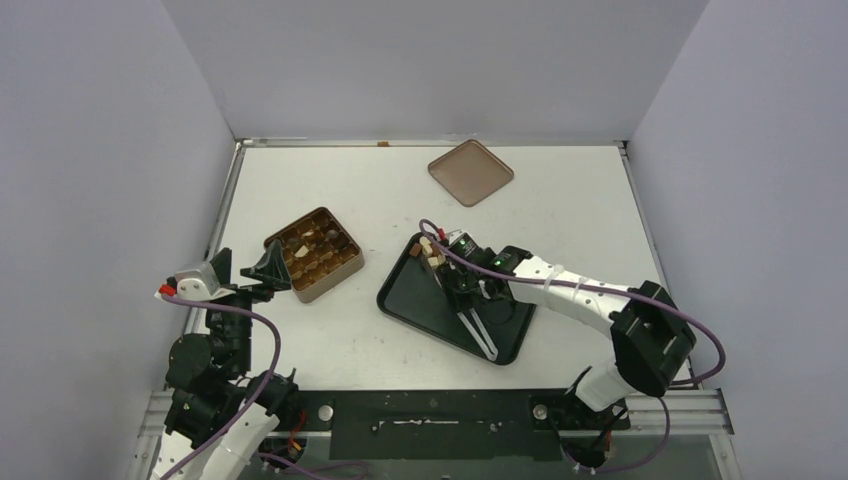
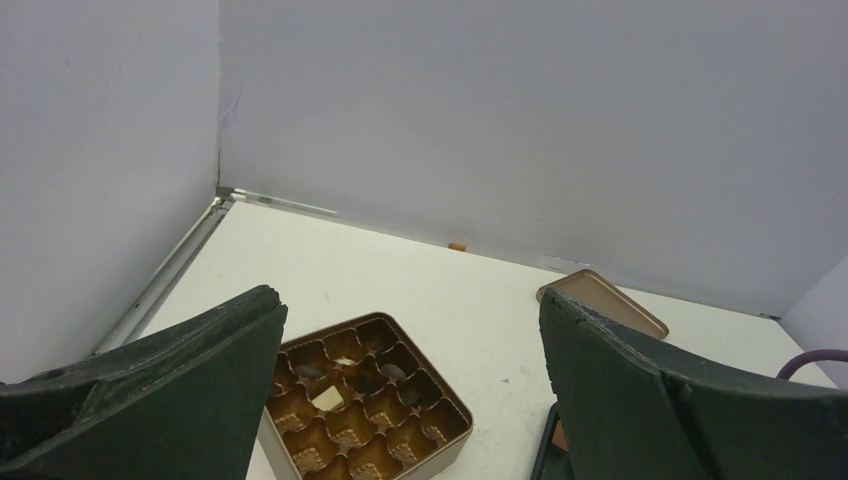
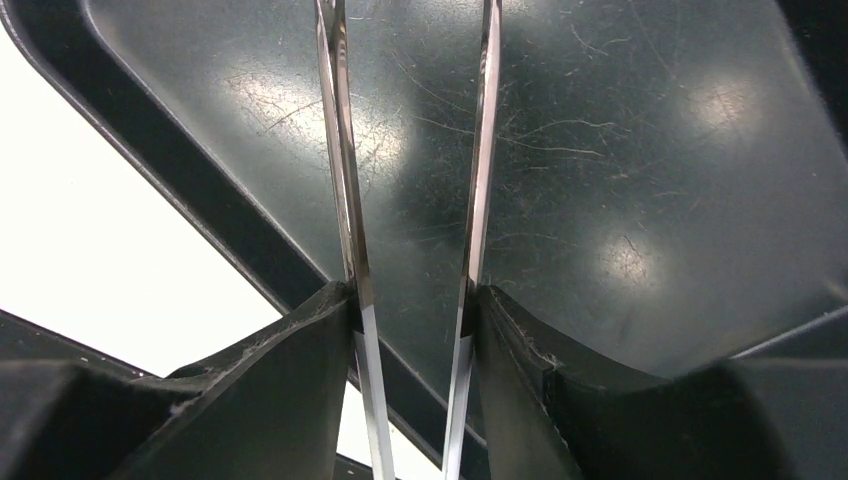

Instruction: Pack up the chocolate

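In the top view, a black tray [image 1: 410, 300] holds a few small chocolates [image 1: 415, 250] at its upper left. My right gripper [image 1: 455, 300] is low over this tray with metal tongs [image 1: 480, 330] between its fingers; in the right wrist view the two tong arms [image 3: 480, 170] stand apart, their tips out of frame. A brown compartment box [image 1: 313, 280] with some chocolates in it lies at the left, also in the left wrist view. My left gripper is open and empty, raised before that box.
A tan tray [image 1: 470, 172] lies at the back. Walls border the table on the left, back and right. The table is clear between box and black tray and at the back right.
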